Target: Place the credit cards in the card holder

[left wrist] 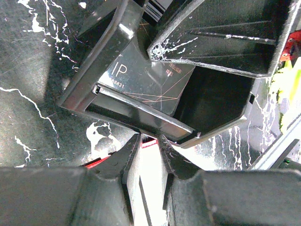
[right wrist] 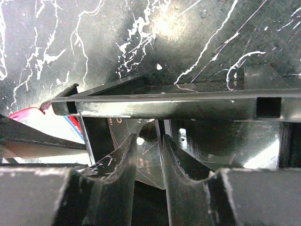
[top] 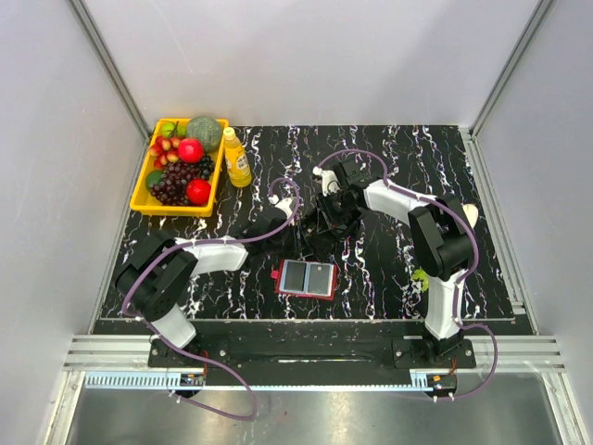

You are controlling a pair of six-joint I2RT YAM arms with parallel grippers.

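A black card holder is between both grippers near the table's middle, tilted, with a dark card printed with fine lines in one slot, also in the right wrist view [right wrist: 146, 160]. My left gripper is at the holder's lower edge, fingertips slightly apart; whether anything is between them is unclear. My right gripper has its fingertips over the card inside the holder, a little apart, the card showing between and behind them. A red-edged flat case with two panels [top: 306, 278] lies below the holder in the top view.
A yellow fruit basket [top: 144, 199] and a yellow bottle [top: 237, 162] stand at the back left. A pale object [top: 470, 214] and a green item [top: 419, 276] lie at the right. The back right of the table is clear.
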